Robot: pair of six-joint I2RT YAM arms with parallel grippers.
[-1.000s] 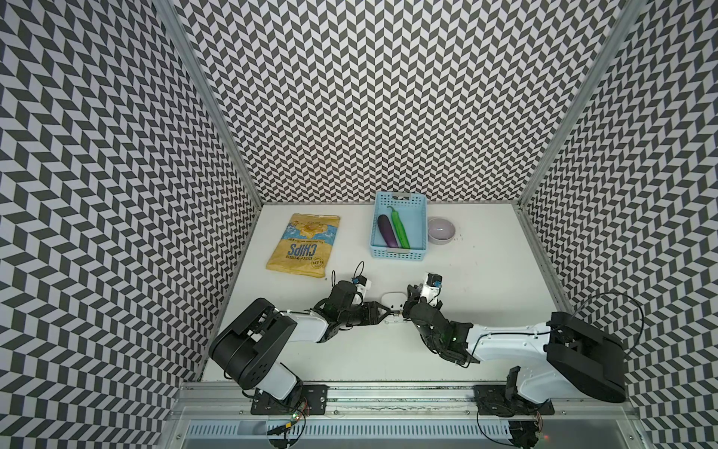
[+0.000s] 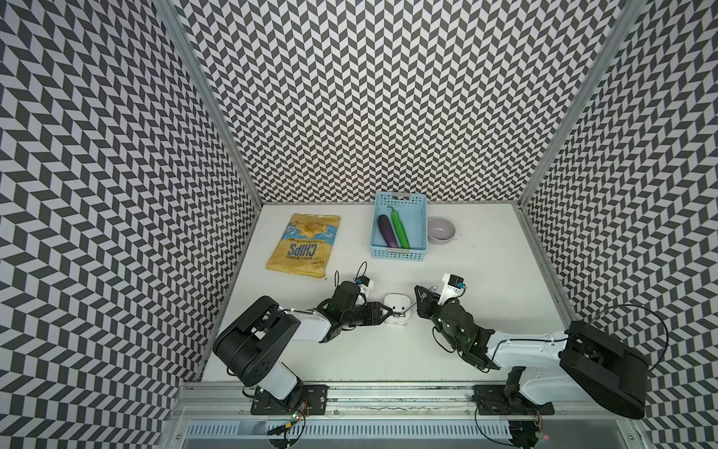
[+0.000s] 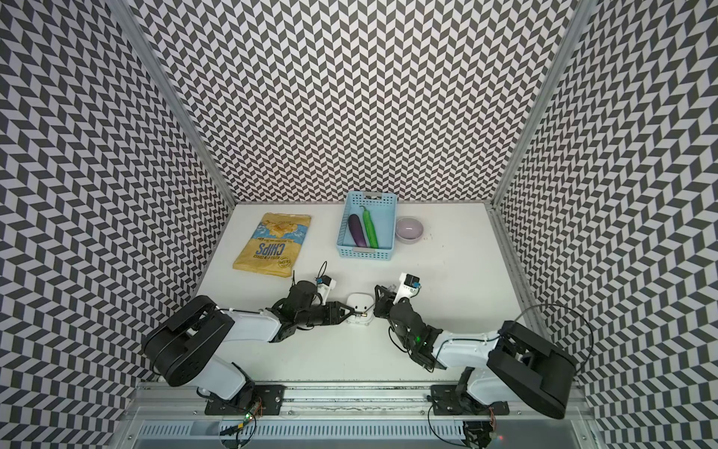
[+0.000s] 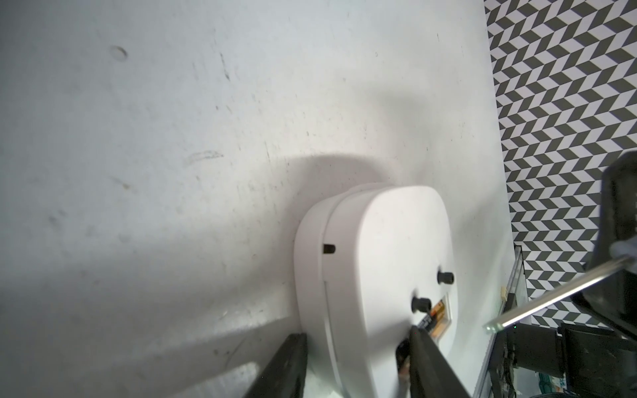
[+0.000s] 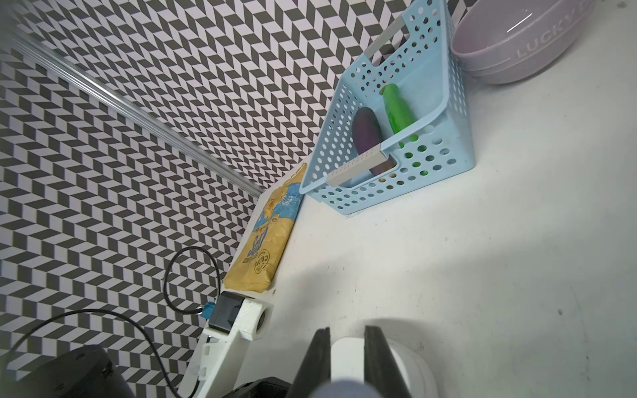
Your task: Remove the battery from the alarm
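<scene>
The white alarm (image 4: 391, 265) rests at the table's front middle, its face with two black pegs turned up. Through an opening in that face shows something copper and black, probably the battery (image 4: 435, 321). My left gripper straddles the alarm's edge, one finger by its back and one over the opening; whether it grips firmly is unclear. My right gripper is shut on a thin metal rod tool (image 4: 557, 292) with a greyish handle end. The rod's tip points toward the alarm, apart from it in the left wrist view.
Behind stands a blue basket (image 2: 410, 254) holding an eggplant (image 2: 386, 230) and a green vegetable (image 2: 401, 229). A mauve bowl (image 2: 441, 230) sits beside it. A chips bag (image 2: 303, 245) lies back left. The table's right side is clear.
My right gripper has moved right with the rod, away from the alarm. The left gripper and the alarm have shifted very slightly right.
</scene>
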